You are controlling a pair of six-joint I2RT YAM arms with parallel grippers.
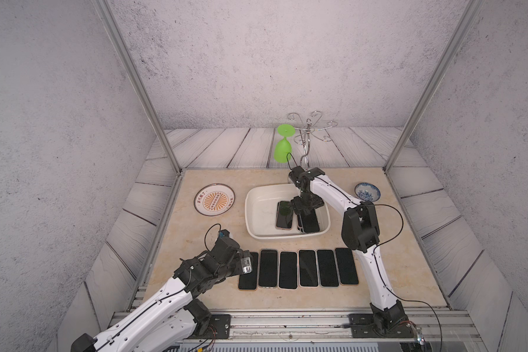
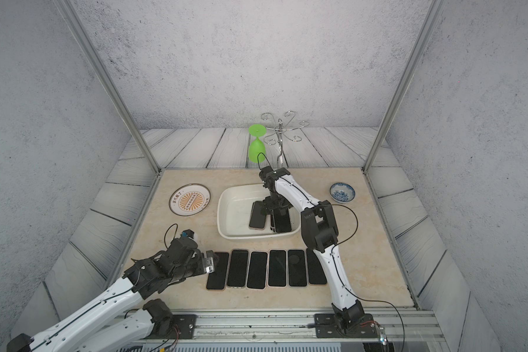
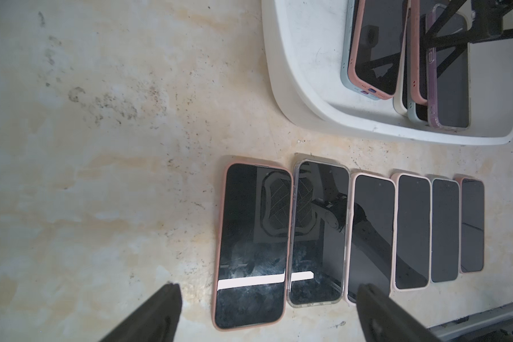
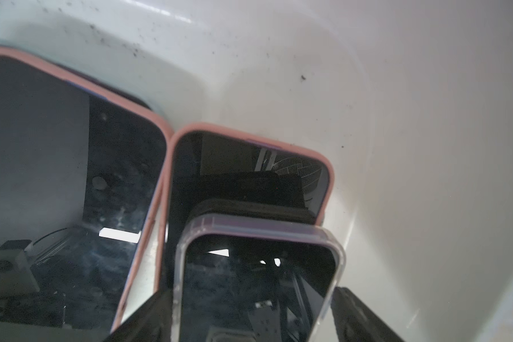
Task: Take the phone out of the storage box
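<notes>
The white storage box (image 1: 258, 231) stands mid-table with two piles of phones inside. In the right wrist view a phone in a clear purplish case (image 4: 256, 285) lies uppermost on the right pile, set nearer the front than a pink-cased phone (image 4: 239, 148) beneath. My right gripper is part open, its fingers (image 4: 353, 319) on either side of that top phone; whether they touch it is unclear. Left of it lies another pink-cased phone (image 4: 40, 188). Over the leftmost phone of the table row, my left gripper is open and empty.
Several phones lie in a row in front of the box, starting with a pink-cased one (image 3: 253, 245). A patterned plate (image 1: 214, 200) sits left, a blue bowl (image 1: 367, 191) right. Behind stand a metal rack (image 1: 306, 138) and green goblet (image 1: 283, 149). The table's left side is free except for the plate.
</notes>
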